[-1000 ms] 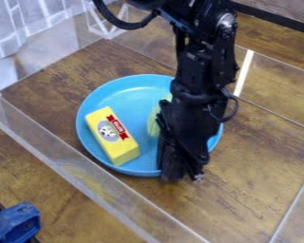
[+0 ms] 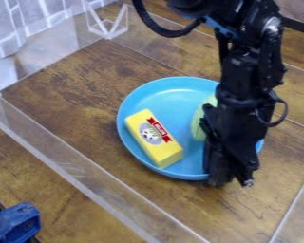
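A blue plate point(image 2: 165, 95) rests on the wooden table, holding a yellow box point(image 2: 152, 138) with a red label on its left side and a pale green object point(image 2: 203, 119) mostly hidden behind the arm. My black gripper point(image 2: 223, 176) is low at the plate's front right edge, its fingers dark and largely lost against the arm. It looks shut; I cannot see anything between its fingers.
A clear plastic barrier point(image 2: 66, 157) runs diagonally along the left. A blue object point(image 2: 12, 226) sits at the lower left corner. Bare wood lies at the upper left, right and front.
The plate, with the yellow box and green object on it, has shifted to the right along with my gripper.
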